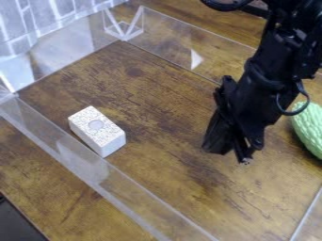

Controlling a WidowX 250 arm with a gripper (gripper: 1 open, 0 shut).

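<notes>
A black robot arm reaches down from the top right, its gripper (229, 141) low over the wooden board, right of a white speckled block (97, 131) that lies at the left. Whether the fingers are shut or slightly apart is hard to tell against the dark body. A light green ridged object (307, 127) sits at the right edge, partly behind the arm and out of frame.
Clear plastic walls (120, 193) border the wooden work area (151, 94). The middle and front of the board are bare. A white tiled or padded surface (38, 33) lies beyond the top left.
</notes>
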